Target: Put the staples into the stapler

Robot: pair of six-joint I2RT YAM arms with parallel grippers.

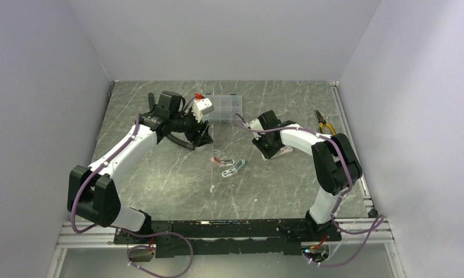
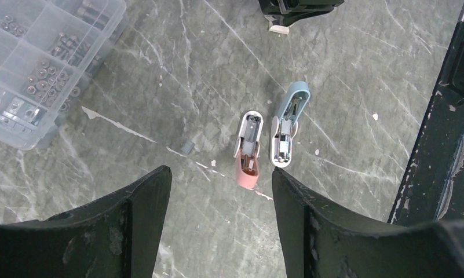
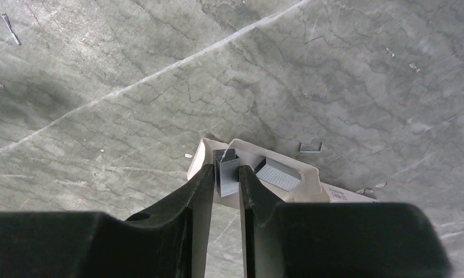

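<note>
Two opened small staplers lie side by side mid-table, one pink and white (image 2: 248,139), the other blue and white (image 2: 290,107). Above the table to their left, my left gripper is open and empty. A short grey staple piece (image 2: 187,146) lies apart from the staplers. My right gripper is down at the open white staple box (image 3: 313,176), its fingers close on either side of a staple block (image 3: 228,176). Whether they press on it cannot be told. Another staple block (image 3: 280,174) rests in the box, to the right of the fingers.
A clear compartment case (image 1: 225,109) with small hardware stands at the back. Yellow-handled pliers (image 1: 330,128) lie at the far right. One loose staple (image 3: 310,148) is beside the box. The front of the table is mostly clear.
</note>
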